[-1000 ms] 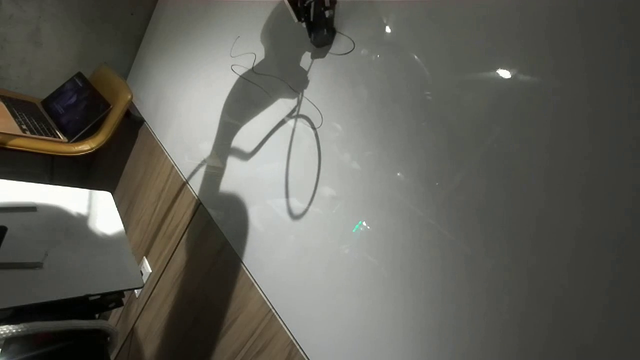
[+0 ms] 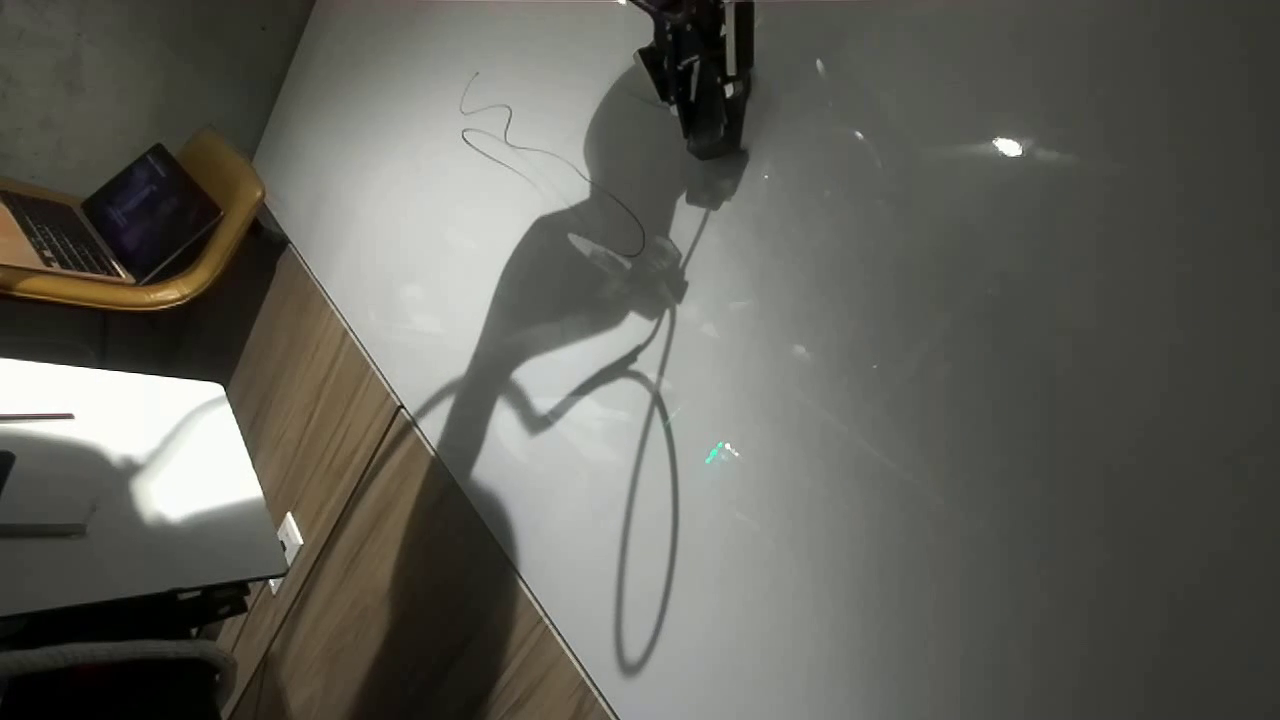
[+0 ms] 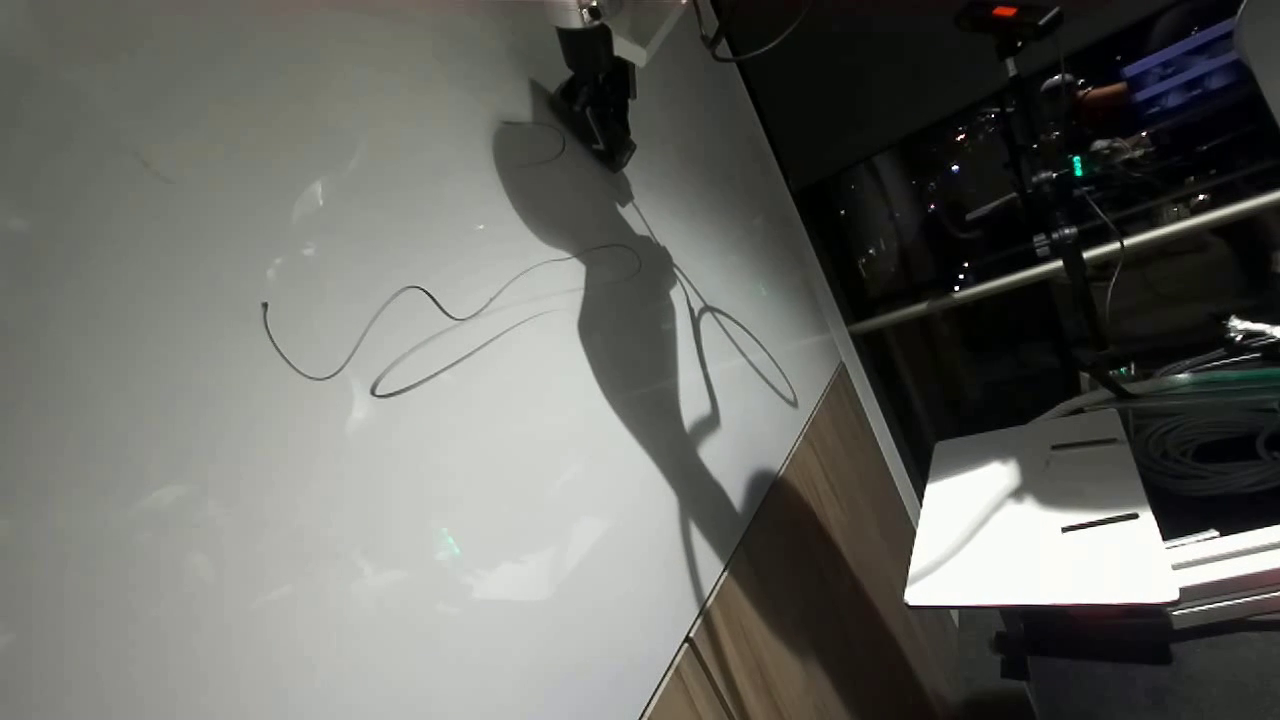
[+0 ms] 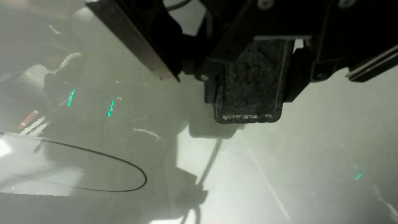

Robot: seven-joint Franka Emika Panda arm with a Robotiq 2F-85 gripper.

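Observation:
In the wrist view my gripper is shut on a dark grey, felt-like block, with a finger on each side. The gripper comes in from the top edge in exterior view 1, over a glossy whitish surface. The block's shadow lies close by it; whether block and surface touch, I cannot tell. A thin dark curving line winds across the surface; whether it is drawn or a fine wire is unclear. Its rounded bend shows at the wrist view's lower left.
The arm's broad shadow covers part of the line. Wood panelling borders the surface. Beyond it are a white panel, a yellow chair bearing a laptop, and dark equipment. Much of the surface is bare.
In exterior view 1 my gripper has moved right and down, and its shadow with it. The small loop of line beside the gripper no longer shows to its right.

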